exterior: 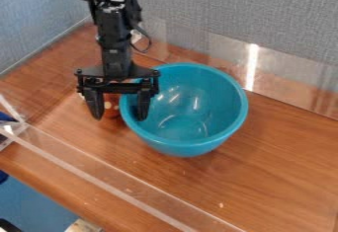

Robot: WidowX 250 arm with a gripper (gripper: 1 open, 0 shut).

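My black gripper (118, 100) hangs at the left edge of a teal plastic bowl (201, 127), its two fingers apart, one over the bowl's left rim and one just left of it. Orange-brown and pale items (111, 112) sit beneath it, beside the bowl, mostly hidden by the gripper; whether anything is between the fingers is unclear.
The wooden table (264, 177) is clear to the right and front of the bowl. A grey wall runs along the back. At the left edge stands a clear object with something dark blue, partly cut off.
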